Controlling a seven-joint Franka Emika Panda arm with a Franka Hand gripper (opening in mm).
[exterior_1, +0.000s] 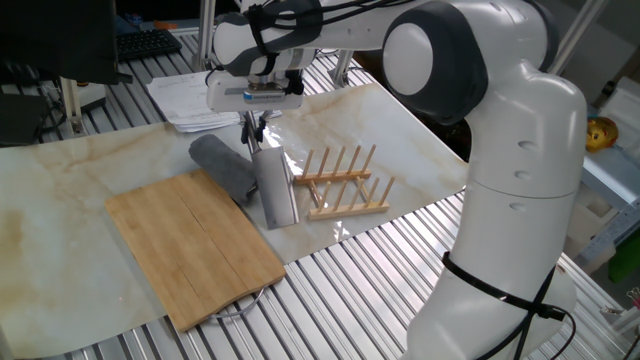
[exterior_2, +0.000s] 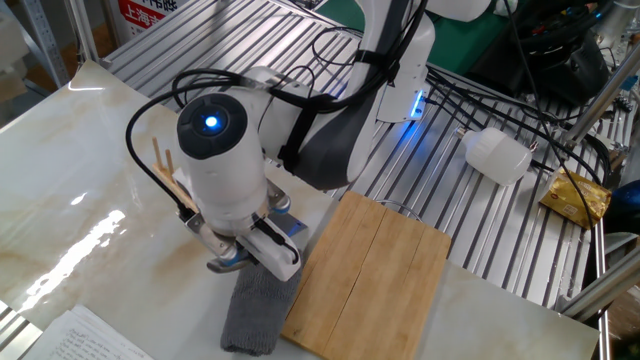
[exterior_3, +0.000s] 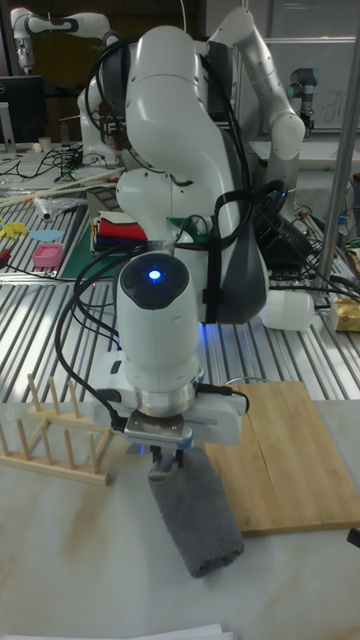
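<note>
A metal cleaver (exterior_1: 276, 188) hangs blade down from my gripper (exterior_1: 256, 128), which is shut on its handle. In exterior view 1 the blade appears between the rolled grey towel (exterior_1: 224, 166) and the wooden peg rack (exterior_1: 345, 190). The wooden cutting board (exterior_1: 195, 245) lies flat to the left of the blade. From the opposite side, the arm's wrist hides most of the blade; the towel (exterior_3: 198, 517) shows just below the fingers. Whether the blade touches the tabletop cannot be told.
Papers (exterior_1: 190, 102) lie at the far edge of the marbled mat (exterior_1: 60, 200). A white bulb-shaped object (exterior_2: 497, 156) and a gold packet (exterior_2: 575, 197) rest on the slatted metal table. The mat is clear to the left of the board in exterior view 1.
</note>
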